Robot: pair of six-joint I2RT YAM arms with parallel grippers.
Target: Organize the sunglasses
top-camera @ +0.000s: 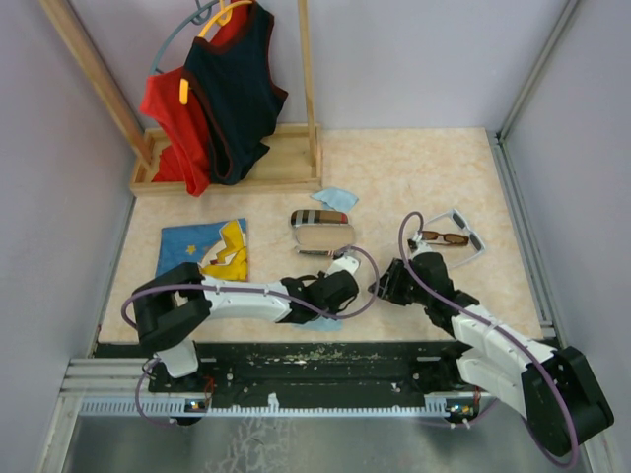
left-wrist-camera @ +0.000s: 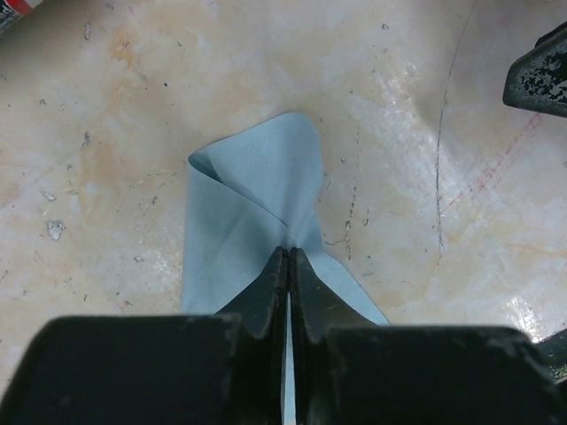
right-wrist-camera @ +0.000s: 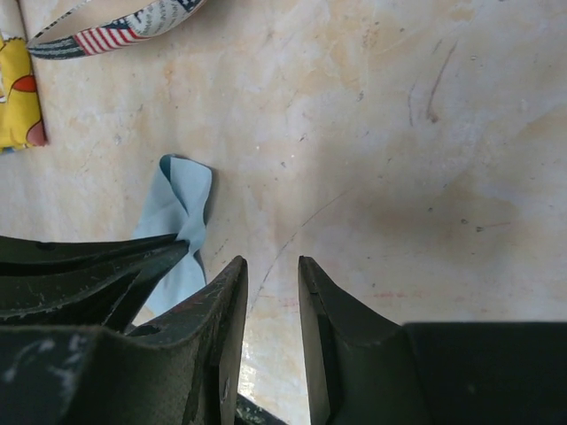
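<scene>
A light blue cloth lies under my left gripper, which is shut, its tips pressed at the cloth's folded upper part; the same cloth [right-wrist-camera: 182, 195] shows in the right wrist view. My right gripper is open over bare table, right of the cloth. In the top view, an open patterned glasses case [top-camera: 306, 217] sits at the middle, brown sunglasses [top-camera: 444, 237] lie in a pale container on the right, and a second blue cloth [top-camera: 333, 198] lies behind the case.
A wooden rack [top-camera: 286, 163] with red and dark garments stands at the back left. A blue cloth [top-camera: 182, 246] with a yellow piece lies on the left. The back right of the table is clear.
</scene>
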